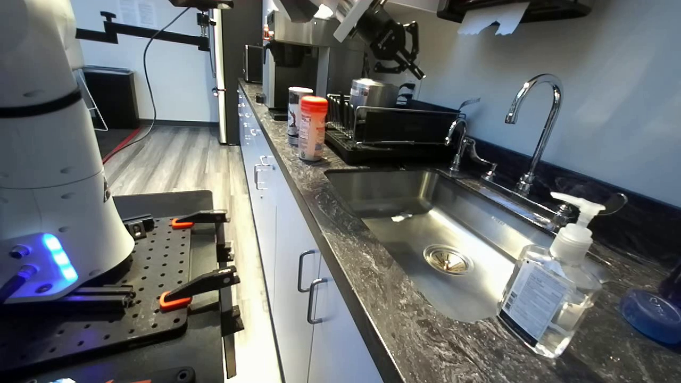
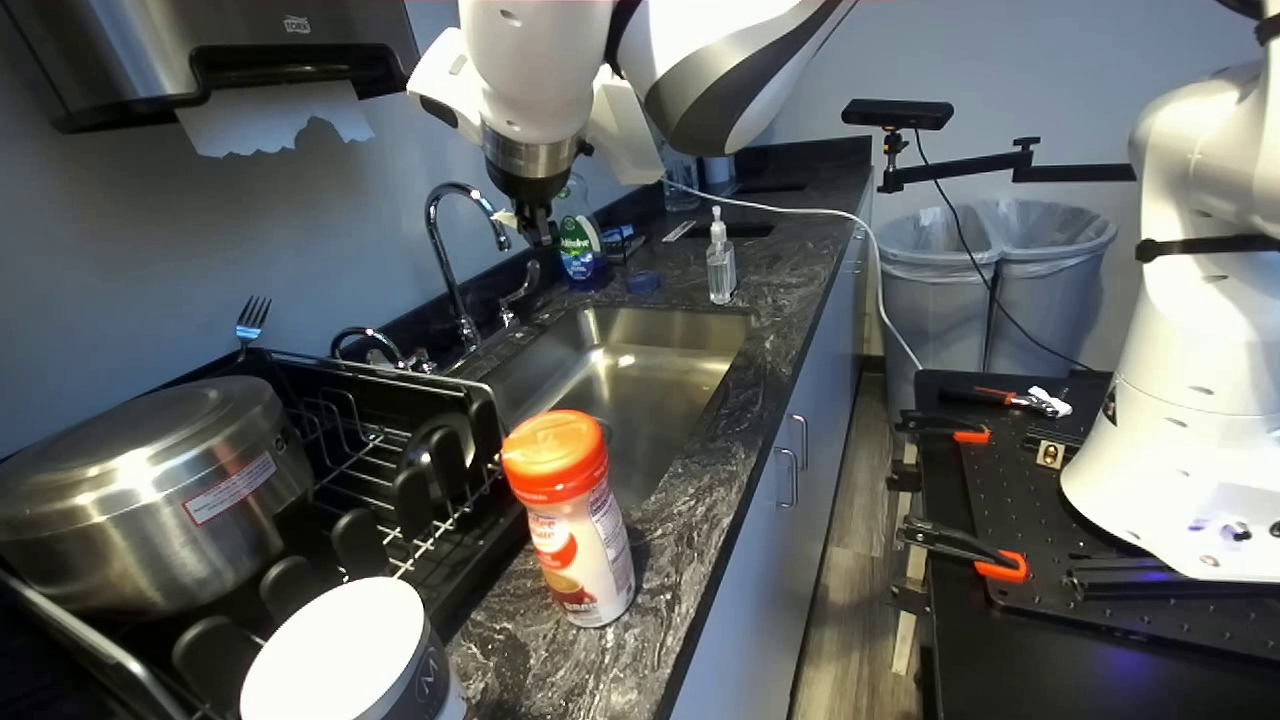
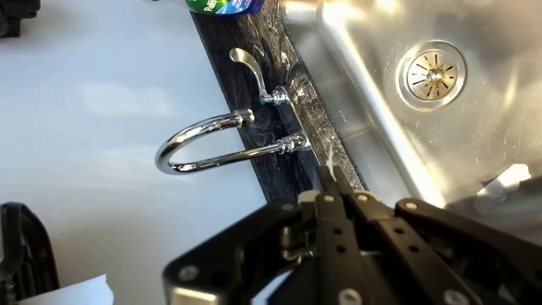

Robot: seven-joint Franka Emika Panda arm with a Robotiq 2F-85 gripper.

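My gripper is shut, its two fingers side by side at the bottom of the wrist view. A thin white sliver [image 3: 330, 157], perhaps torn paper, sticks out from between the fingertips. The closed gripper [image 1: 419, 73] hangs high over the dish rack's end of the counter in exterior view 1, clear of everything below. Torn paper towel [image 1: 495, 19] hangs from the wall dispenser [image 2: 288, 72]. A white scrap [image 3: 508, 178] lies in the steel sink [image 3: 366, 91], away from the drain [image 3: 432, 75].
The tall faucet [image 2: 438, 240] rises behind the sink. A dish rack [image 1: 408, 124] holds a steel pot [image 2: 156, 480]. A red-capped creamer bottle [image 2: 570, 516] and a canister [image 1: 295, 115] stand beside it. Sanitizer [image 1: 549, 287] stands at the sink's other end.
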